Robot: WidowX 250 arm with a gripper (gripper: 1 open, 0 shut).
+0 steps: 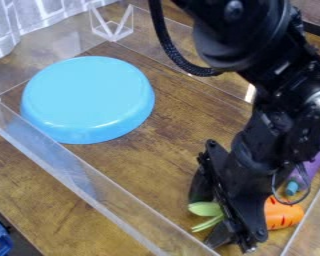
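Observation:
The black gripper (227, 208) is low at the right of the view, down over a toy carrot (283, 214). The carrot's green top (203, 210) shows at the gripper's lower left and its orange body on the right, with the middle hidden by the gripper. Whether the fingers are closed on it is unclear.
A blue disc (87, 98), like an upturned plate, lies at the upper left on the wooden surface (129, 170). A purple object (310, 170) is at the right, partly behind the arm. Clear walls bound the area; the middle left is free.

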